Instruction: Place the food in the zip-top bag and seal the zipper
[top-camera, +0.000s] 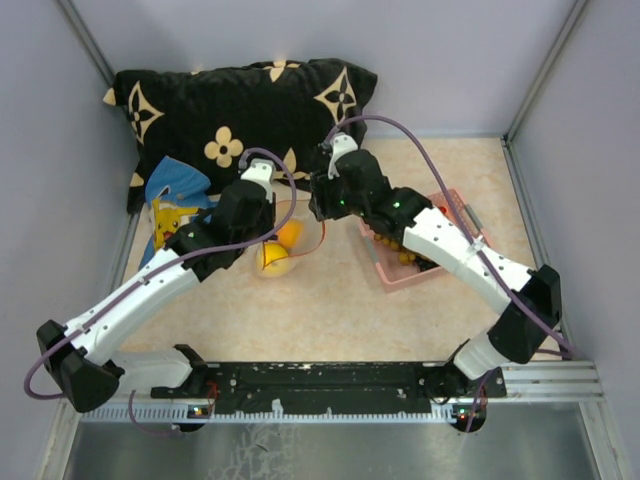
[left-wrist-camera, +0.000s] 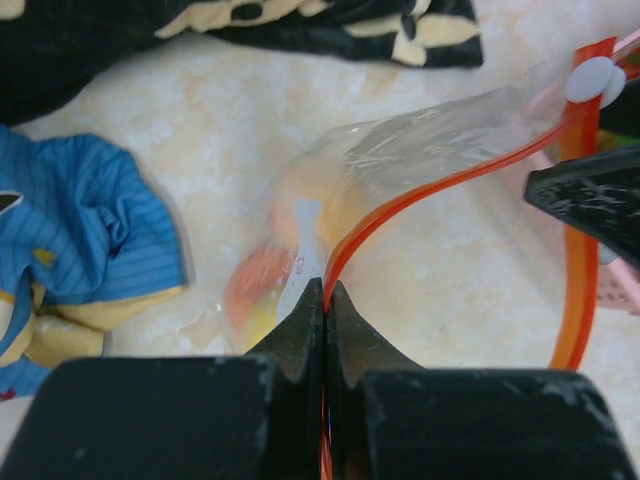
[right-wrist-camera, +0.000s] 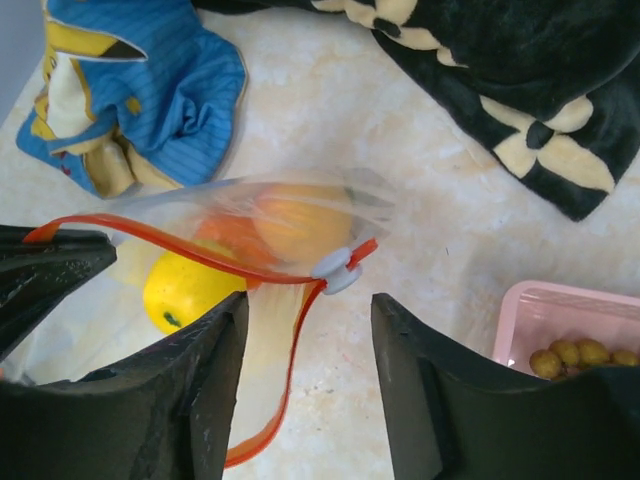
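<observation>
The clear zip bag with orange zipper (left-wrist-camera: 468, 160) holds a yellow fruit (right-wrist-camera: 185, 290), an orange fruit (right-wrist-camera: 300, 218) and a reddish item. My left gripper is shut on the bag's orange zipper edge, at the bag's left in the top view. My right gripper is part open around the bag's right end, its fingertips just below the light zipper slider (right-wrist-camera: 336, 272), which appears between and beyond them. In the left wrist view, a dark finger of the right gripper reaches in from the right beside the slider.
A pink container (top-camera: 398, 278) with small food items stands to the right. A black patterned pillow (top-camera: 240, 100) lies at the back, and a blue-yellow cloth (top-camera: 175, 200) at the left. The front of the table (top-camera: 310, 330) is clear.
</observation>
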